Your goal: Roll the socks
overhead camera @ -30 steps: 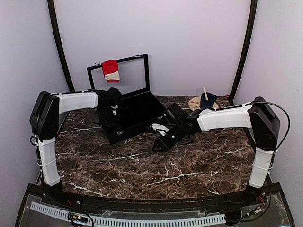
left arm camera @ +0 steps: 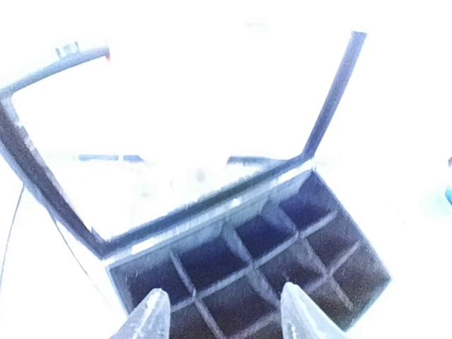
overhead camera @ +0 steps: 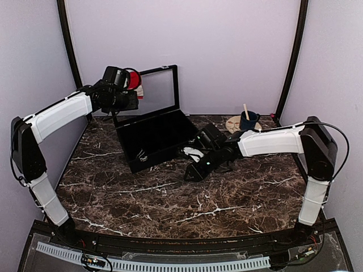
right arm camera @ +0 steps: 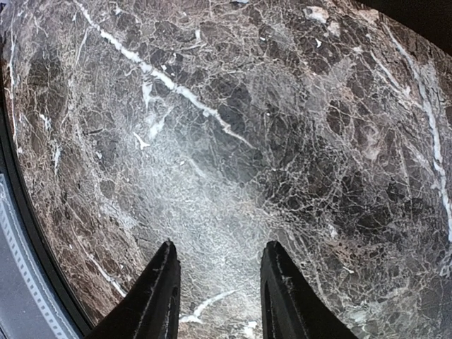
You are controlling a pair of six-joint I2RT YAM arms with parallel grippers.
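Observation:
A red and white sock (overhead camera: 134,80) hangs over the upper edge of the raised box lid in the top view, partly hidden behind my left arm. My left gripper (overhead camera: 136,102) is lifted in front of the lid's left side. Its fingers (left arm camera: 152,314) stand apart in the left wrist view, with nothing between them, and the black compartmented box (left arm camera: 265,265) lies beyond. Low over the middle of the table is my right gripper, open and empty, with only bare tabletop beneath it. No sock shows in the right wrist view.
The box lid (overhead camera: 176,85) stands upright at the back. A dark blue mug (overhead camera: 249,120) with a light stick in it stands on a round coaster (overhead camera: 232,124) at the back right. The marbled table (overhead camera: 153,201) is clear in front. The left wrist view is heavily overexposed.
My left gripper has risen from over the box's left part to the lid, now covering part of the hanging sock. The right arm has stayed nearly still.

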